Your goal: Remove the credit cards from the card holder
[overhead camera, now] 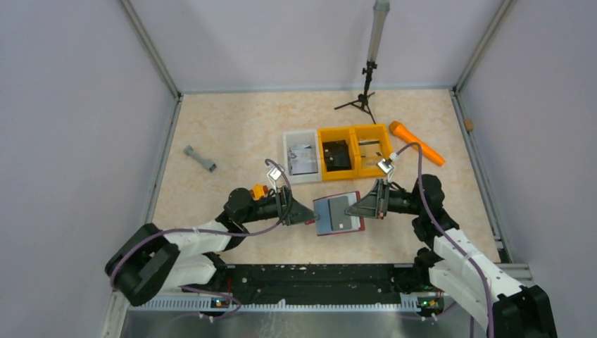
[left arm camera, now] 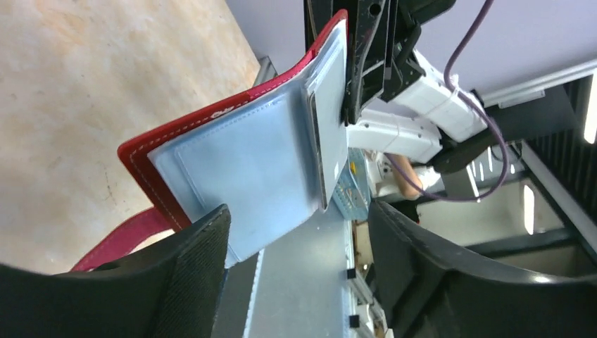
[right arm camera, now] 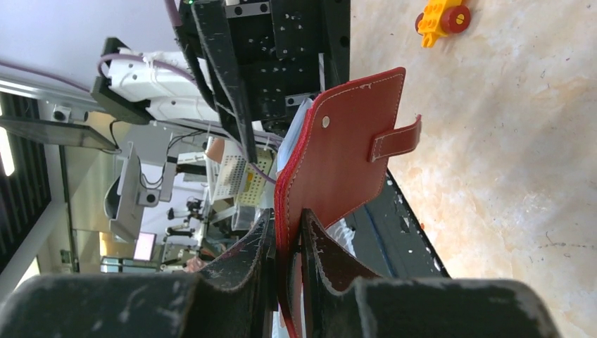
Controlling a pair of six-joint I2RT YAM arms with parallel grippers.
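Note:
A red leather card holder [right arm camera: 338, 148] with a strap is held up near the table's front, with light blue and grey cards [left arm camera: 246, 162] showing on its inner side. My right gripper is shut on the holder's edge. My left gripper is part open at the holder's other side, its fingertips near the lower edge of the blue card, with nothing visible between them. In the top view the grey card [overhead camera: 339, 213] lies over the blue one.
A yellow toy car [right arm camera: 443, 20] lies behind the grippers. White and yellow bins [overhead camera: 338, 132] stand at the back, with an orange microphone [overhead camera: 419, 143], a tripod and a grey tool [overhead camera: 199, 158]. The left of the table is mostly clear.

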